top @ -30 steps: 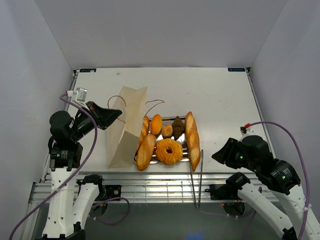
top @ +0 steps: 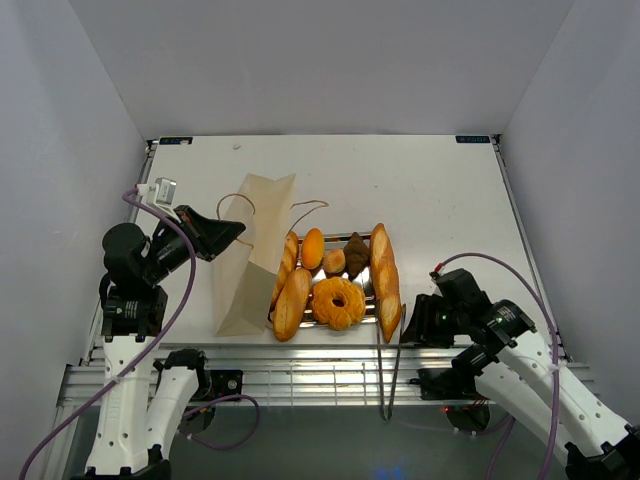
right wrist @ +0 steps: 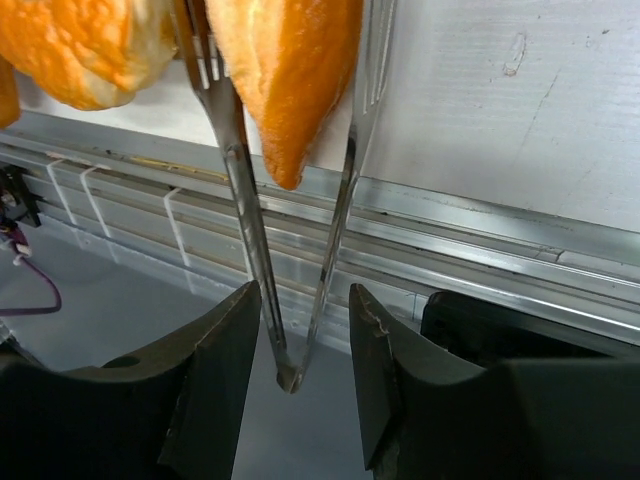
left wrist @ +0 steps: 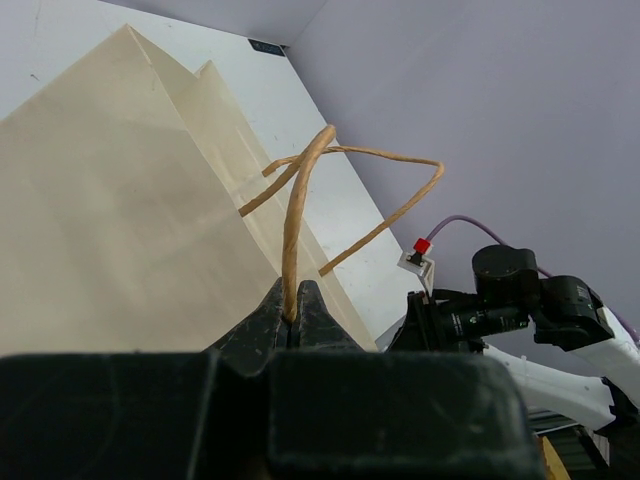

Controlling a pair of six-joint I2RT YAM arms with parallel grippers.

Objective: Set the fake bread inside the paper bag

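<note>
The paper bag [top: 250, 285] stands open on the left of the table. My left gripper is shut on one of its twisted handles [left wrist: 292, 225], which runs down between the fingertips. Just right of the bag, several fake breads sit on a metal tray [top: 312, 322], among them a ring bread [top: 338, 303] and a long baguette [top: 385, 285]. Metal tongs [right wrist: 250, 205] lie with their arms on either side of the baguette's near end. My right gripper is open, its fingers apart on both sides of the tongs' joined end in the right wrist view, without gripping it.
Along the table's front edge runs a metal rail [top: 300, 372], and the tongs' joined end sticks out over it. Bare table [top: 450, 210] lies to the right of and behind the breads.
My right gripper has moved left, up to the tongs. The tongs' joined end has shifted slightly left. The left arm, the bag and the breads look almost unchanged.
</note>
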